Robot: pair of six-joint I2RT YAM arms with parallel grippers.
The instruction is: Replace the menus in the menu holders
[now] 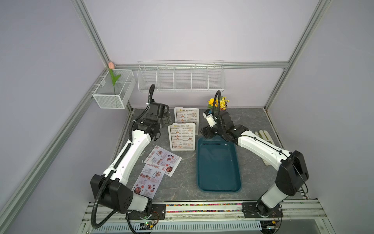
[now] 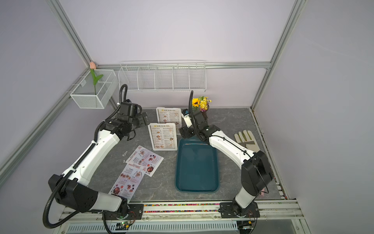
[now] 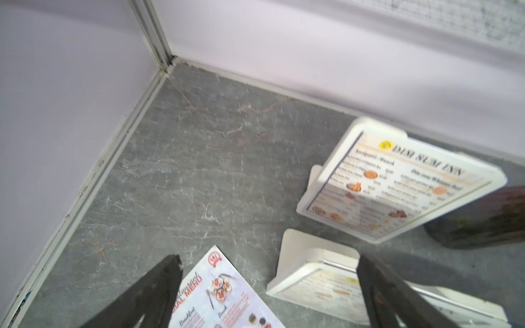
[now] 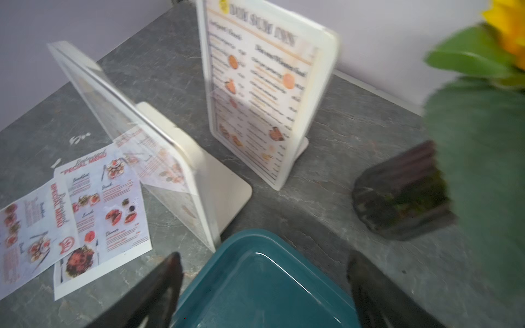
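Two white upright holders stand on the grey table, both with a "Dim Sum Inn" menu inside. The front holder (image 1: 182, 136) is just left of the teal tray; the rear holder (image 1: 186, 113) is behind it. Two loose "Special Menu" sheets, an upper sheet (image 1: 168, 159) and a lower sheet (image 1: 148, 181), lie overlapping at front left. My left gripper is open and empty, above and left of the front holder. My right gripper, likewise open with nothing between its fingers, hovers over the far left end of the tray.
The empty teal tray (image 1: 218, 167) occupies the middle right. Behind my right gripper, yellow flowers (image 2: 201, 103) stand in a dark vase (image 4: 402, 191), close to the rear holder. Gloves (image 2: 247, 140) lie at far right. A wire rack (image 1: 181, 78) hangs on the back wall.
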